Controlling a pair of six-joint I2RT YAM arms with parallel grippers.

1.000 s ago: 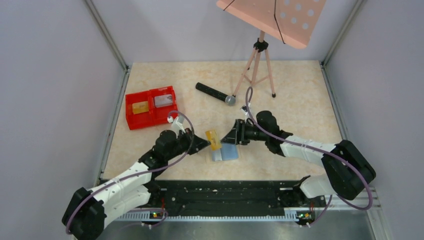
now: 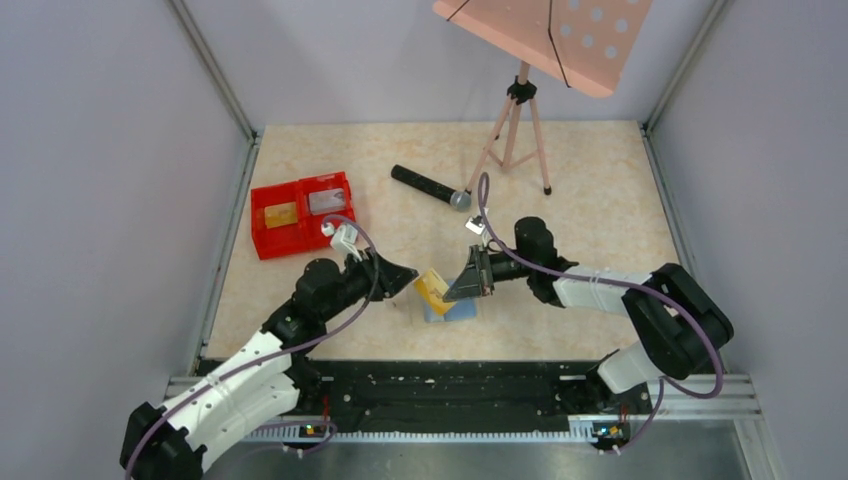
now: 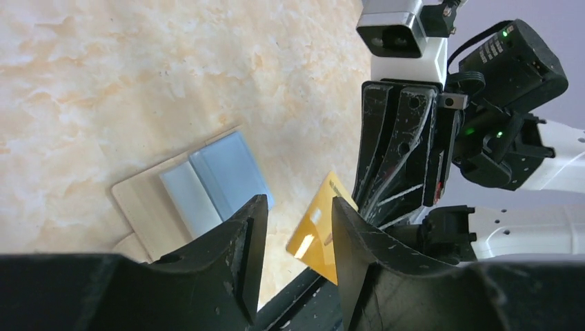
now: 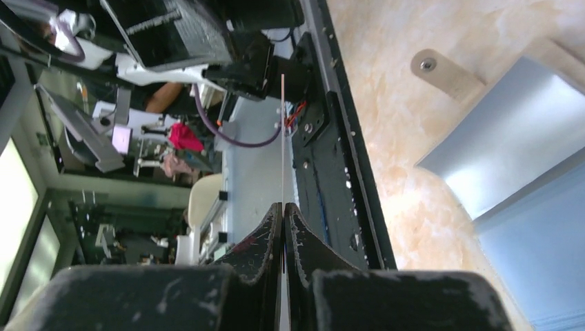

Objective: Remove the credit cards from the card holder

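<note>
A yellow card point(image 2: 433, 291) is raised above the table, with my right gripper point(image 2: 449, 295) shut on its edge. Seen from the right wrist, this thin card point(image 4: 283, 145) stands edge-on between the closed fingertips. My left gripper is open and holds nothing; beyond its fingers the yellow card point(image 3: 319, 231) shows, apart from them. Below lies the opened card holder point(image 2: 460, 308), with blue and pale pockets over a beige backing and a strap with a snap point(image 4: 428, 65). Whether cards remain in its pockets cannot be made out.
A red divided box point(image 2: 262, 243) at the left has a yellow card point(image 2: 280, 215) in one compartment and a pale card point(image 2: 327, 201) in another. A black microphone point(image 2: 424, 184) and a tripod stand point(image 2: 516, 125) are at the back. Bare table surrounds the holder.
A second ago the left gripper was at the yellow card; now it is open and slightly left of it. The right gripper came in, closed on the card, and the card has tilted and moved slightly right.
</note>
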